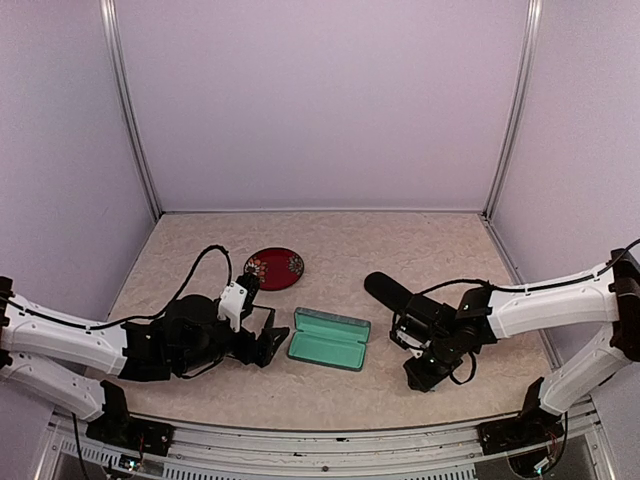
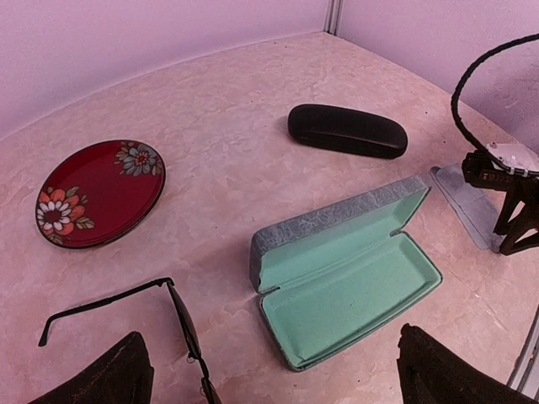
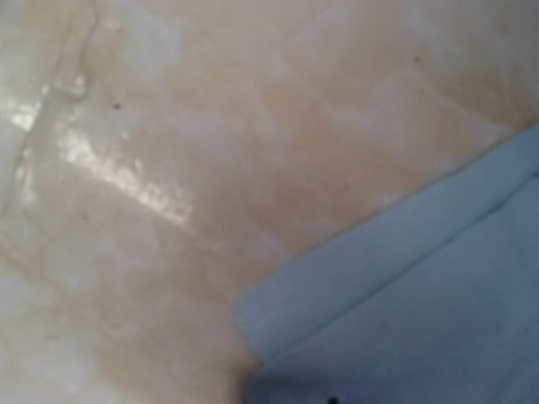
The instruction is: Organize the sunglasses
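Note:
The dark, thin-framed sunglasses (image 2: pixel 184 320) lie on the table left of the open mint-green case (image 2: pixel 349 290); in the left wrist view one temple points left, and the lower part is cut off. In the top view, my left gripper (image 1: pixel 272 340) covers most of them. Its fingers (image 2: pixel 114 374) are wide apart with nothing held. On the right, my right gripper (image 1: pixel 418 377) is low over a grey-blue cloth, fingers apart in the left wrist view. The right wrist view is blurred and shows only a corner of this cloth. A closed black case (image 2: pixel 347 130) lies behind the mint one.
A red flowered plate (image 1: pixel 274 268) stands at the back left. The back of the table (image 1: pixel 390 240) is otherwise clear, and there is bare surface in front of the mint case. The right forearm lies close to the black case.

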